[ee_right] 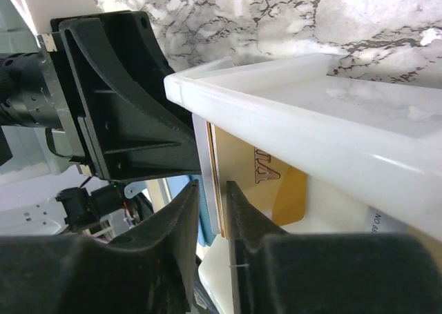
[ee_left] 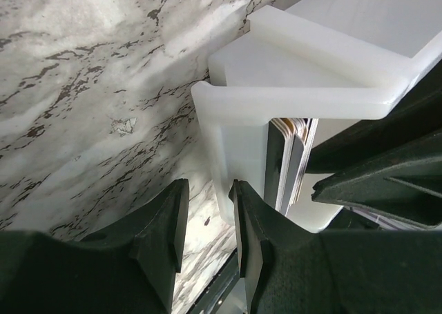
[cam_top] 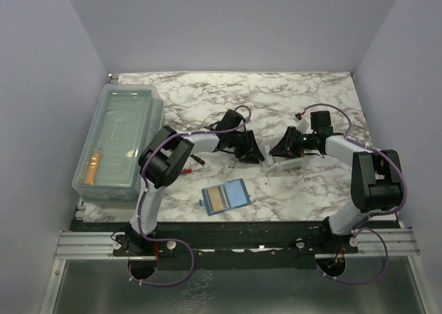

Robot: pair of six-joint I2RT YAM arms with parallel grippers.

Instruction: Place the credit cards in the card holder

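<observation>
A white card holder (cam_top: pixel 286 163) stands between my two grippers on the marble table. In the left wrist view it has cards (ee_left: pixel 283 162) seated upright in a slot, and my left gripper is beside it, fingertips a little apart, the right one at its wall. My right gripper is at the cards' edges, its fingertips close on either side of the stack's edge; whether it grips them I cannot tell. A gold card (ee_right: pixel 276 190) shows in the slot in the right wrist view.
A blue card tray (cam_top: pixel 235 193) lies at the front middle. A large lidded plastic box (cam_top: pixel 117 141) fills the left side. Small tools (cam_top: pixel 186 170) lie near the left arm. The back of the table is clear.
</observation>
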